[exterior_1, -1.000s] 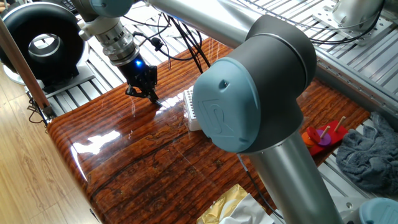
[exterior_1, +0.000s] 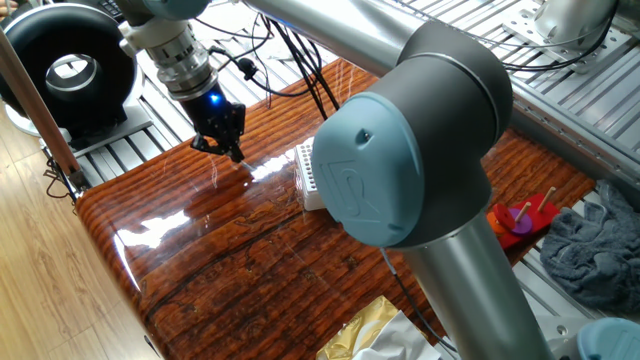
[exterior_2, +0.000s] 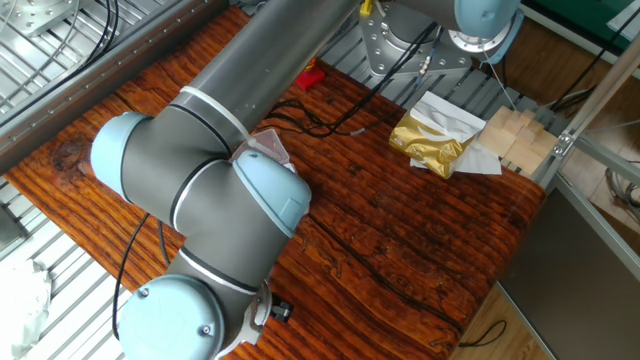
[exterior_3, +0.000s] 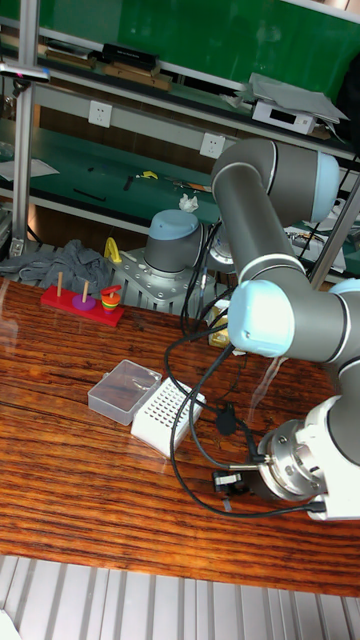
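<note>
Low over the glossy wooden table (exterior_1: 200, 230), my black gripper (exterior_1: 237, 158) points downward in exterior view 1. It stands apart from a white rack with rows of holes (exterior_1: 307, 178), to the left of it. Its fingertips are close together, and whether they pinch something small cannot be made out. In exterior view 3 the rack (exterior_3: 160, 425) shows whole beside a clear plastic box (exterior_3: 125, 393), while cables and the wrist partly cover my gripper (exterior_3: 226, 489). Exterior view 2 shows little of the gripper (exterior_2: 284, 312), as the arm hides most of it.
A red base with pegs and coloured rings (exterior_3: 83, 306) stands at the table's far edge, near a grey cloth (exterior_3: 75, 261). A gold and white packet (exterior_2: 432, 142) lies by wooden blocks (exterior_2: 518, 138). Black cables loop around the wrist. The table's left part in exterior view 1 is clear.
In exterior view 1 my gripper has shifted a little left and slightly upward in the picture, away from the rack. The rack and other objects have stayed put.
</note>
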